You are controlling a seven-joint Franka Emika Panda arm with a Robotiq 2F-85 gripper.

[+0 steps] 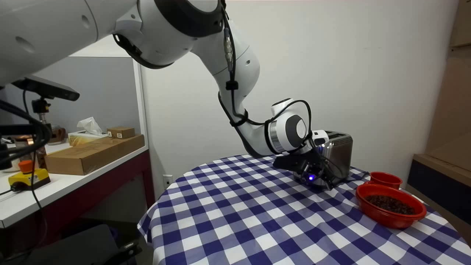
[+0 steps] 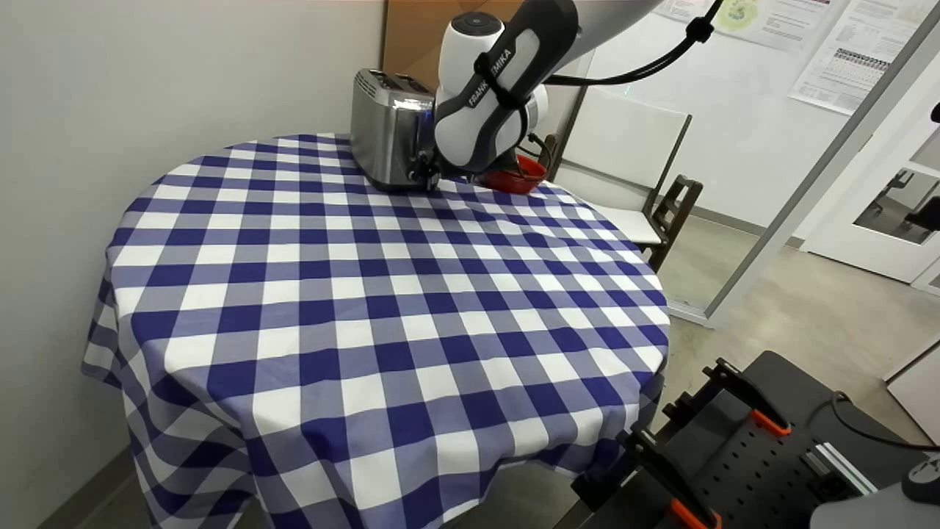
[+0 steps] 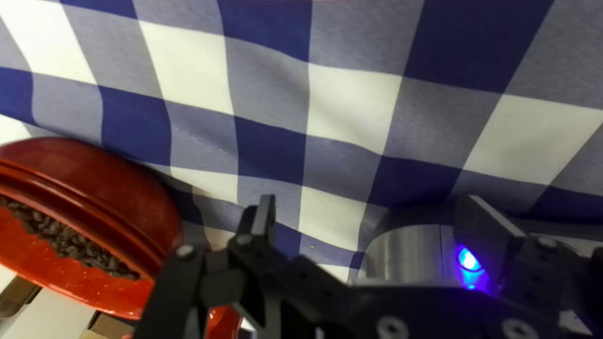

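A silver toaster (image 1: 342, 154) stands upright at the back of the table. My gripper (image 1: 318, 182) is low at its near side, close to the cloth. In the wrist view my gripper stands open, its fingers wide apart. Between them show the checked cloth and a curved metal corner of the toaster (image 3: 404, 254). One finger (image 3: 480, 231) overlaps the toaster in that view; I cannot tell whether they touch. A blue light (image 3: 469, 259) glows beside this finger. In exterior view 2 the arm partly covers the toaster (image 2: 377, 132), and the gripper is mostly hidden.
A red bowl (image 1: 384, 218) of dark beans sits on the right of the table, with a smaller red container (image 1: 385, 178) behind it. The blue-and-white checked cloth (image 2: 352, 291) is rumpled near the toaster. Most of the table is bare.
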